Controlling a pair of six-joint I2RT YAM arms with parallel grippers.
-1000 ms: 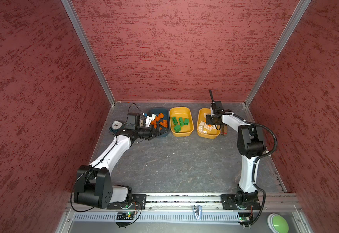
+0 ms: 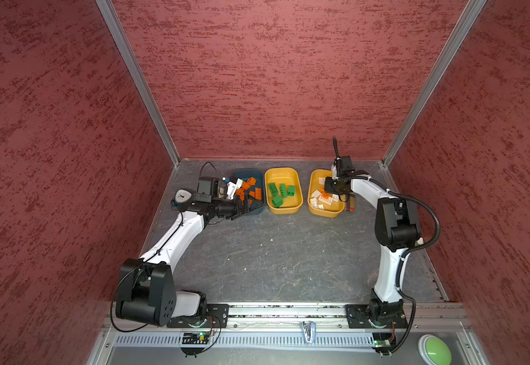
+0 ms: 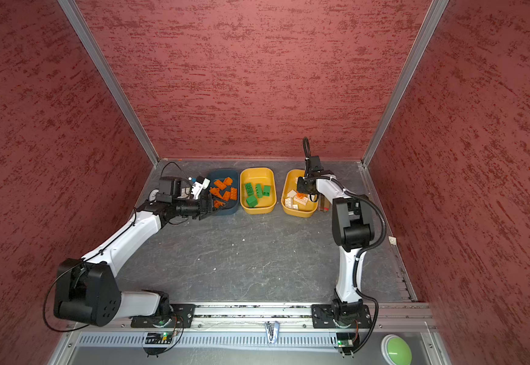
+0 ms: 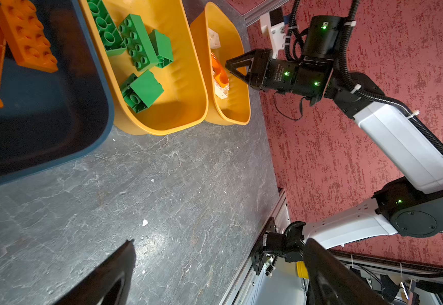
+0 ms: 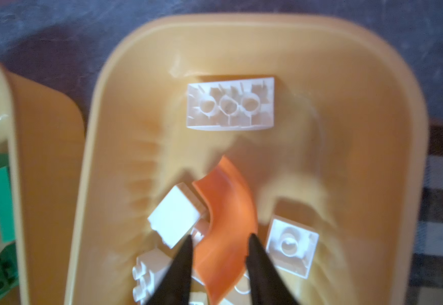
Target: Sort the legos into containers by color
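A curved orange piece (image 5: pixel 234 213) lies among white bricks in the right yellow container (image 5: pixel 323 38). My right gripper is over that container, fingers part open on either side of the piece's near end; whether they touch it is unclear. White bricks (image 5: pixel 230 104) lie around it. Green bricks (image 4: pixel 139 43) rest in the middle yellow container (image 4: pixel 198 96). Orange bricks (image 4: pixel 26 33) fill part of the dark blue container (image 4: pixel 69 147). My left gripper (image 2: pixel 249 205) stands open by the blue container's front, its fingers (image 4: pixel 117 274) wide apart and empty.
Striped fabric (image 5: pixel 440 218) lies along the right container's outer side. A round white dial (image 2: pixel 181 196) stands left of my left arm. In front of the containers the grey table (image 2: pixel 277 255) is clear.
In the top left view my right gripper and arm have shifted slightly to the right over the right container, uncovering more of the orange piece. The left arm looks unmoved.
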